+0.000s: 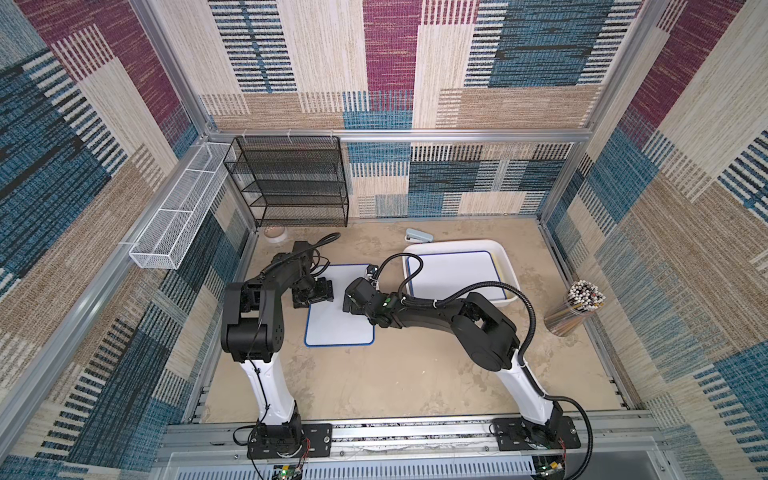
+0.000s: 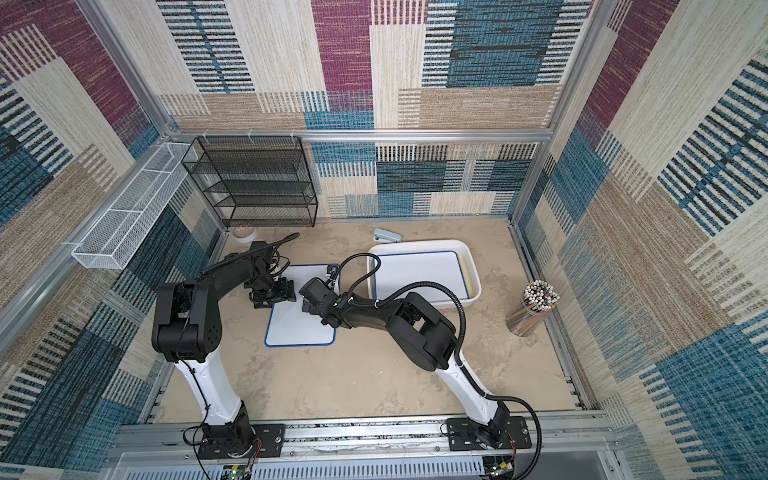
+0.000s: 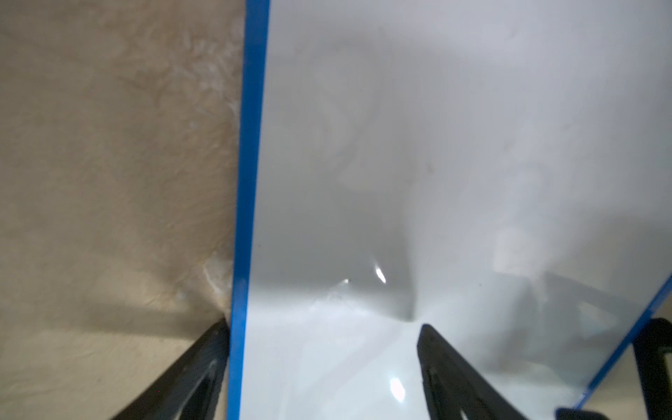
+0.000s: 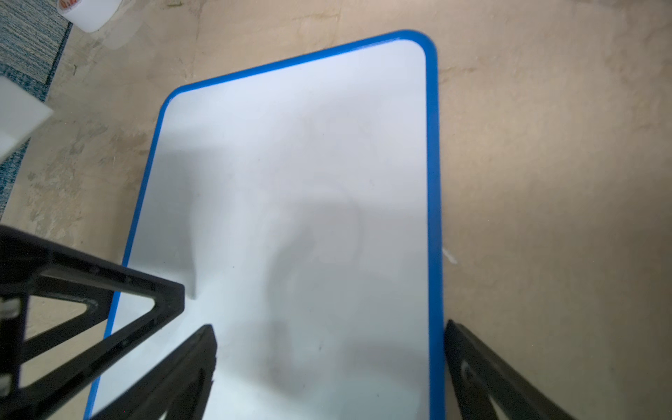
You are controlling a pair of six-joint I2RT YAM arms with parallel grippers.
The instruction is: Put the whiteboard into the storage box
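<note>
A white whiteboard [image 1: 342, 329] with a blue rim lies flat on the table between my two arms. In the left wrist view, my left gripper is open astride the board's edge, one finger just outside the blue rim and the other above the white face. My right gripper is open too, with one finger close against the outside of the opposite blue rim and the other over the face. The white storage box [image 1: 509, 274] stands at the back right. Inside it lies another blue-rimmed whiteboard [image 1: 453, 273].
A light-blue stapler-like object [image 1: 418, 236] sits behind the box. To the right is a clear holder of pens [image 1: 569, 310]. A black wire rack [image 1: 292, 184] stands at the back left, with a small round container [image 1: 275, 233] near it. The front middle of the table is bare.
</note>
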